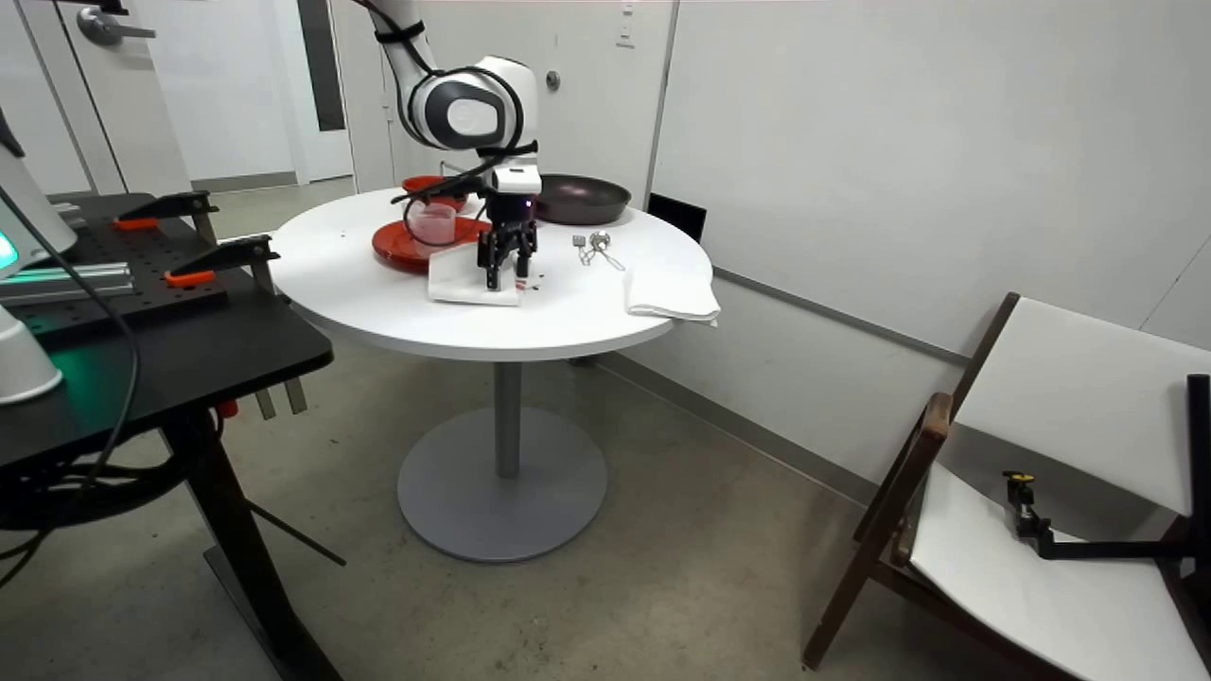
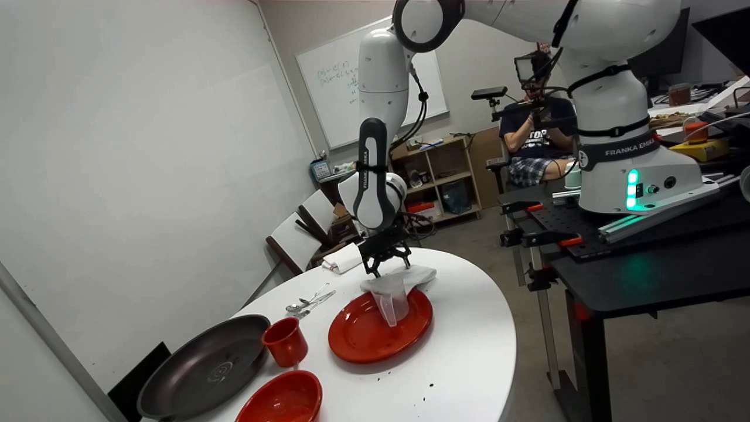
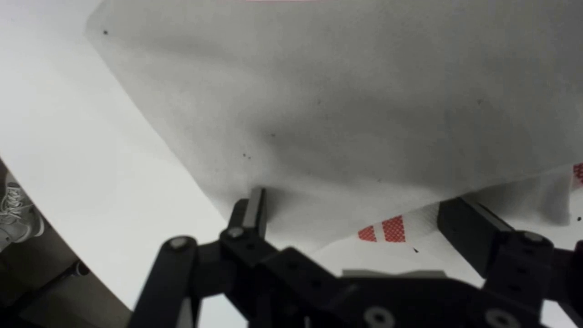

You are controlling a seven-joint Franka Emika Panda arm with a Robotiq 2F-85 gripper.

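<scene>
Under my gripper lies a white cloth (image 3: 350, 120) with red patterned patches, partly folded over itself. In the wrist view the fingers stand wide apart, one near each side of a cloth corner; nothing is clamped between them. Exterior view 1 has the open gripper (image 1: 507, 282) low over the near right part of the cloth (image 1: 456, 278). Whether the fingertips touch it, I cannot tell. From the other side, the gripper (image 2: 391, 271) is just above the cloth (image 2: 419, 275), which lies against a red plate (image 2: 351, 337) bearing a clear plastic cup (image 2: 391, 302).
A second folded white cloth (image 1: 672, 295) lies at the table's edge. Metal utensils (image 1: 598, 248) and a dark pan (image 1: 581, 200) are on the table, along with a red mug (image 2: 286, 342) and a red bowl (image 2: 285, 400). Small dark crumbs dot the tabletop.
</scene>
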